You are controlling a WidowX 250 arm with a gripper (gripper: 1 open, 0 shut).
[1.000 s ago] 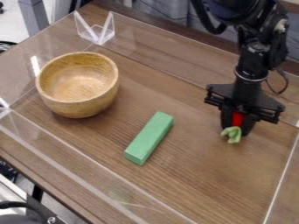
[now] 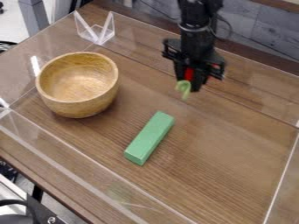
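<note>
My black gripper [image 2: 184, 77] is at the upper middle of the camera view, shut on a small object with red and pale green parts [image 2: 184, 86], whose shape is too small to tell. A brown bowl [image 2: 75, 94] sits at the left, apart from the gripper. A green block [image 2: 149, 138] lies on the wooden table below the middle.
A clear plastic item [image 2: 96, 28] stands at the back left. The right and front right of the wooden table [image 2: 233, 166] are clear. Dark cables lie at the lower left corner.
My gripper has moved from the right toward the back and left, carrying the red and green object with it. The bowl and green block look unmoved.
</note>
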